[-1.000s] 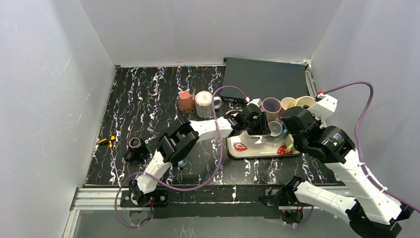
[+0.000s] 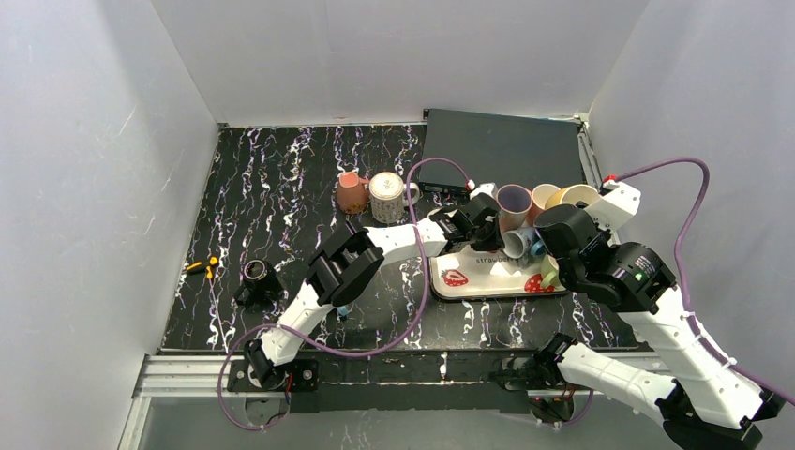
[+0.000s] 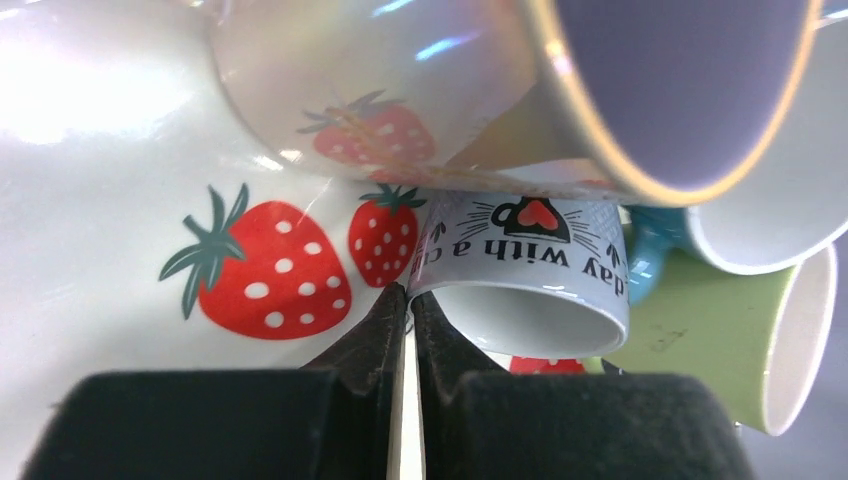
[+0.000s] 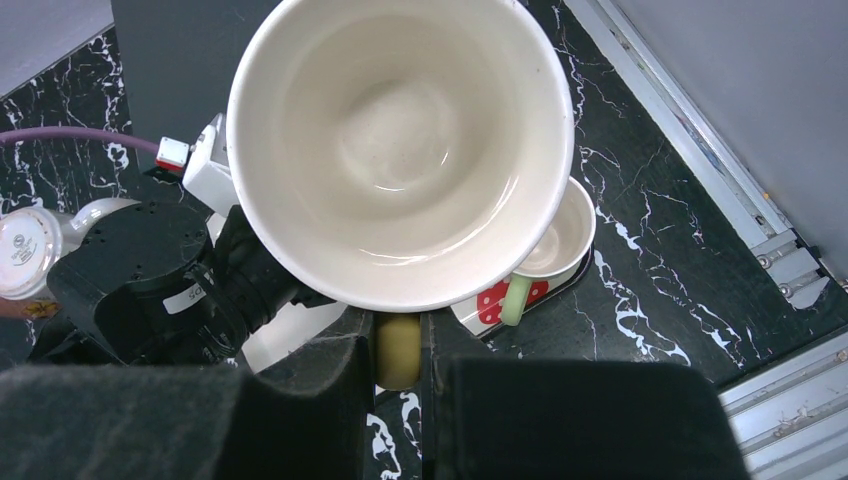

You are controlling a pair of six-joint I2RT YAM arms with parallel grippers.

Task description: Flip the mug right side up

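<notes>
The white mug with a cat face and lettering (image 3: 520, 235) lies tilted on the strawberry tray (image 2: 487, 281), its mouth showing and its lettering upside down. My left gripper is shut on its rim, fingertips close together at the edge. From above, this mug (image 2: 517, 244) sits just right of the left hand. A cream mug with a yellow outside (image 2: 578, 194) is held by my right gripper, shut on its yellow handle (image 4: 397, 355). That mug's empty inside faces the right wrist view. The right fingertips are hidden in the top view.
A mug with a lavender inside (image 2: 514, 202) stands close behind the white mug. A green mug (image 3: 690, 330) and a teal-handled mug (image 3: 780, 180) crowd its far side. The tray's front left is clear. An upside-down mug (image 2: 386, 197) stands left of the tray.
The white mug's mouth faced up more a second ago; it has tipped over toward the front as the left wrist turned slightly. The right arm has barely shifted.
</notes>
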